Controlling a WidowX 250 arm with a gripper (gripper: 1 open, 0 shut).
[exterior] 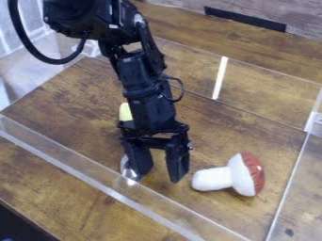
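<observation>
My black gripper (156, 160) is low over the wooden tray floor in the middle of the view, its two fingers apart. Behind it and to its left, partly hidden, is a small silver object (130, 169) at floor level. A yellow object (124, 111) peeks out behind the arm. To the right lies a toy mushroom (231, 177) with a white stem and a red-and-white cap.
Clear plastic walls (75, 168) edge the area at front left and on the right. The wooden floor (239, 122) is bare behind the mushroom and at the upper left.
</observation>
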